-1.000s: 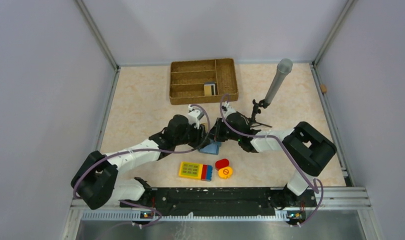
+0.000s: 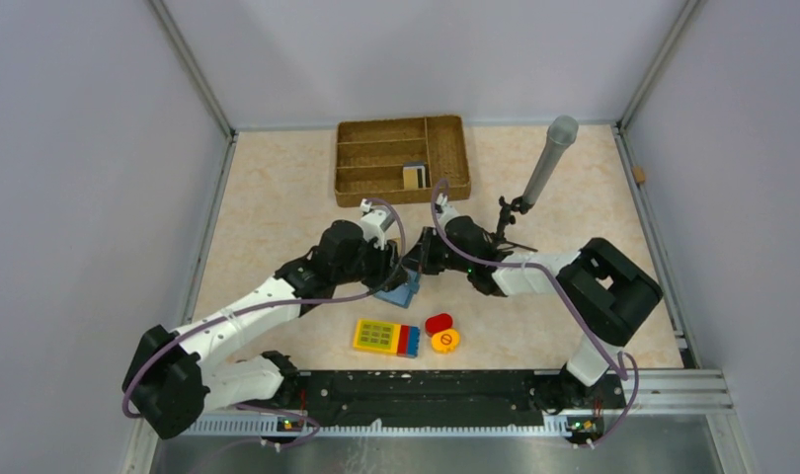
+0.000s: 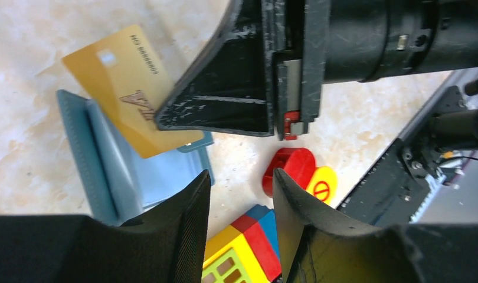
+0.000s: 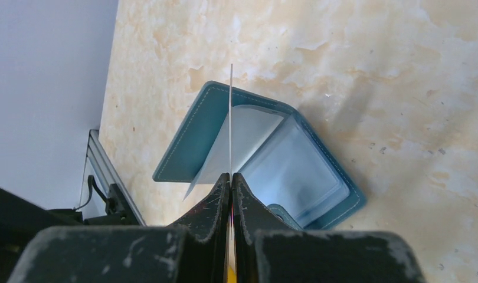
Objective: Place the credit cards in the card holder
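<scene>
A blue card holder [image 2: 401,294] lies spread on the table below both grippers. Its clear sleeves [image 4: 290,165] and raised flap [image 4: 186,138] show in the right wrist view. Pinched by my right gripper is a gold card, seen edge-on as a thin line in the right wrist view. In the left wrist view the card is above the holder, overlapping its sleeves; whether an edge is inside one, I cannot tell. My left gripper is part open beside the holder, nothing between its fingertips.
A brown divided tray [image 2: 381,197] at the back holds several cards [image 2: 414,178]. A yellow toy block [image 2: 376,336], a red piece [image 2: 439,323] and a yellow round piece [image 2: 444,341] lie in front. A grey microphone [image 2: 551,158] stands at right.
The card holder has shifted a little left and turned. My left arm has drawn back to the left. The right gripper has hardly moved.
</scene>
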